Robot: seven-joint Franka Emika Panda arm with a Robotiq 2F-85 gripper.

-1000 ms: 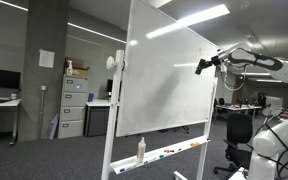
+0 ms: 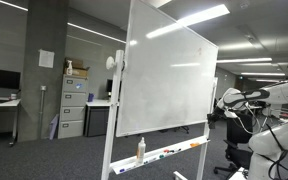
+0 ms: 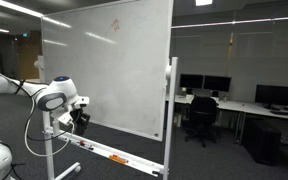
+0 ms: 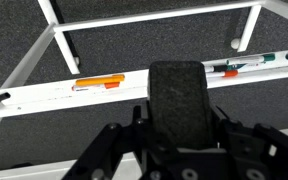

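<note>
In the wrist view a dark block (image 4: 179,100), like a board eraser, sits in my gripper, which is shut on it; the block and gripper body hide most of the fingers. Exterior view 1 has my gripper (image 2: 216,117) low at the right edge of the whiteboard (image 2: 164,75). From the other side, the gripper (image 3: 79,120) shows near the board's lower left corner. Faint orange-red marks (image 3: 116,25) stand near the top of the board. Below the block, in the wrist view, runs the white pen tray (image 4: 44,103); I cannot tell whether they touch.
An orange marker (image 4: 100,79) and several other pens lie along the tray. A spray bottle (image 2: 141,150) stands at its far end. The board's posts and base frame (image 4: 154,19) are close by. Desks (image 3: 234,105) and an office chair (image 3: 202,118) stand beyond.
My arm has come down from near the board's upper right edge to its lower right edge, with the dark block at its end. Board, tray and bottle have not moved.
</note>
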